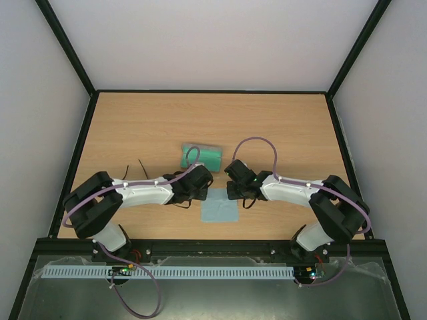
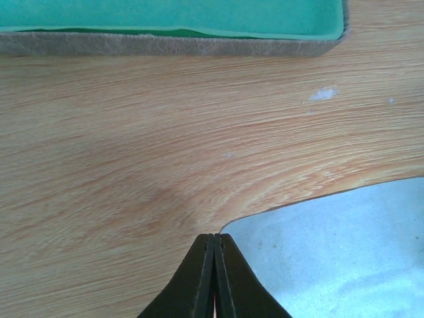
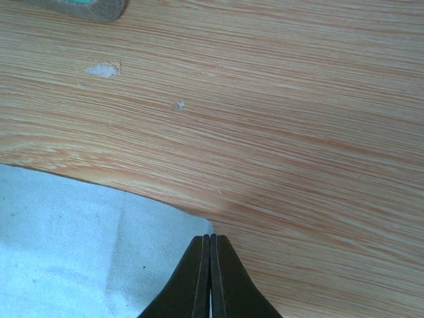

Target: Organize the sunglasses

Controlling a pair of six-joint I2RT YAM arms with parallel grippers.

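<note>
A teal-lined grey case (image 1: 201, 157) lies mid-table, its near edge also showing in the left wrist view (image 2: 172, 16). Below it a light blue cloth (image 1: 219, 210) lies flat. My left gripper is shut, nothing visible between its fingers, over the cloth's left corner. My right gripper is shut, nothing visible between its fingers, at the cloth's right corner. Thin dark pieces (image 1: 143, 167) poke out from behind the left arm, perhaps the sunglasses' temples; the rest of them is hidden.
The wooden table (image 1: 213, 117) is clear at the back and on the right. Dark frame edges and white walls bound it.
</note>
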